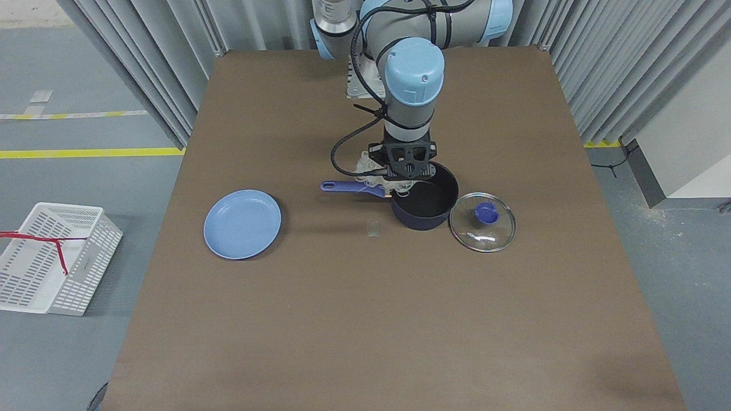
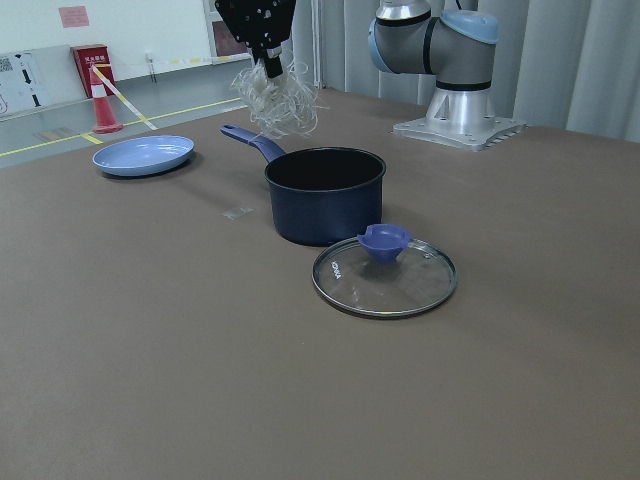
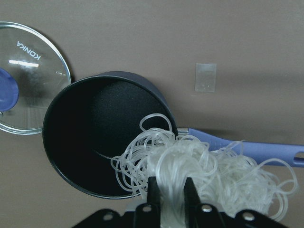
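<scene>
My gripper is shut on a bunch of translucent white noodle-like strands point(image 2: 283, 100). In the left view it hangs above the handle side of the dark blue pot point(image 2: 325, 205); in the wrist view the strands point(image 3: 223, 175) cover part of the blue handle point(image 3: 268, 151) and reach over the near rim of the pot point(image 3: 102, 118). The pot's interior looks empty apart from a strand at its side. The glass lid point(image 1: 473, 233) with blue knob lies right of the pot. The blue plate point(image 1: 241, 223) sits empty at the left.
The brown table point(image 1: 384, 315) is clear across its front half and right side. A white perforated basket point(image 1: 89, 267) stands on the floor left of the table. The robot's base point(image 2: 460, 127) is at the back.
</scene>
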